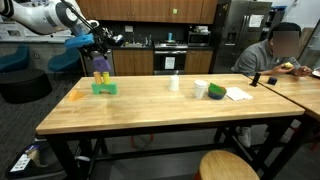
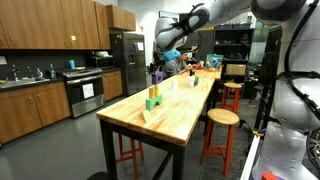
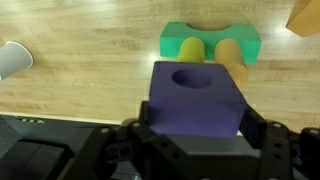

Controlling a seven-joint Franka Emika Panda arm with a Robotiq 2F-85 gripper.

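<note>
A purple block with a round hole in its face is held between the fingers of my gripper, which is shut on it. Below the block in the wrist view are a yellow cylinder and an orange cylinder, standing on a green block. From the first exterior view, the purple block appears just above the cylinders, over the green block on the table. Whether it touches them is unclear. The second exterior view shows the yellow cylinder on the green block.
An orange piece lies left of the green block. Farther right stand white cups, a green bowl and white paper. A person sits beyond the right end. The table's front middle is clear.
</note>
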